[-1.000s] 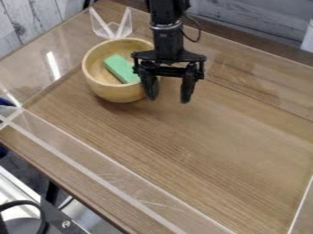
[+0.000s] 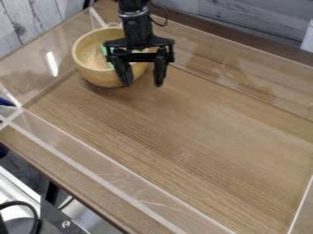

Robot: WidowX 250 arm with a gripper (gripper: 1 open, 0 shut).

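Observation:
My black gripper point(image 2: 143, 73) hangs at the upper middle, open, over the right side of a tan bowl point(image 2: 91, 69). A green object point(image 2: 108, 55) sits in the bowl, mostly hidden behind the gripper. I cannot see whether the gripper touches the bowl or the green object.
The wide wooden table point(image 2: 184, 155) is clear in the middle, front and right. A white object point(image 2: 308, 35) is at the upper right edge. Clear plastic panels run along the left part of the table, and black cables lie at the lower left.
My gripper has moved left, over the bowl, covering more of the green object. The bowl sits slightly further left and higher in the view.

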